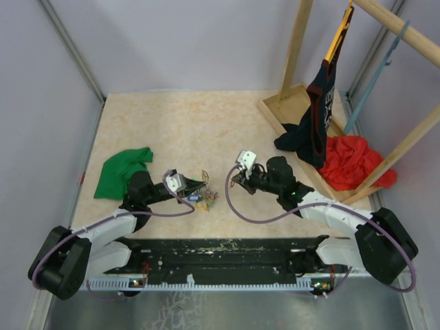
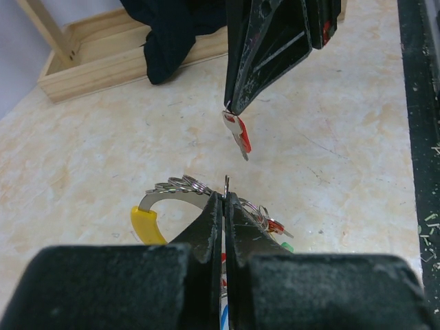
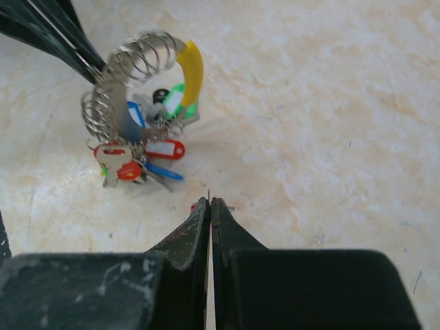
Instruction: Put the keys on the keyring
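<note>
My left gripper (image 1: 203,184) is shut at its tips on the keyring (image 2: 165,191), a metal coil with a yellow grip (image 3: 192,73) and several tagged keys hanging from it. In the left wrist view my right gripper stands above and beyond the ring, shut on a key with a red mark (image 2: 238,135). In the right wrist view that key is mostly hidden behind the fingertips (image 3: 210,201), and the keyring is ahead, up and to the left.
A green cloth (image 1: 120,172) lies at the left. A wooden box (image 1: 280,106) with a red cloth (image 1: 354,161) and hanging dark fabric stands at the right. The middle floor is clear around both grippers.
</note>
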